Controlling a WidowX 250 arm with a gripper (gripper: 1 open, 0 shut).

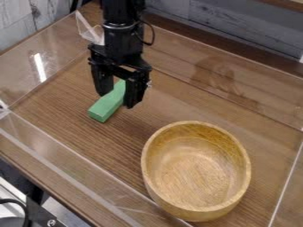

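Observation:
My black gripper (120,78) hangs open in the upper middle of the camera view, its fingers spread just above and around the upper part of a green rectangular block (106,106). The block lies diagonally on the wooden table; its upper end is partly hidden by the gripper. Whether the fingers touch it, I cannot tell.
A large round wooden bowl (196,173) takes up the lower right of the table. The table (243,84) is clear to the right of the gripper and at the left. A cable runs at the bottom left edge.

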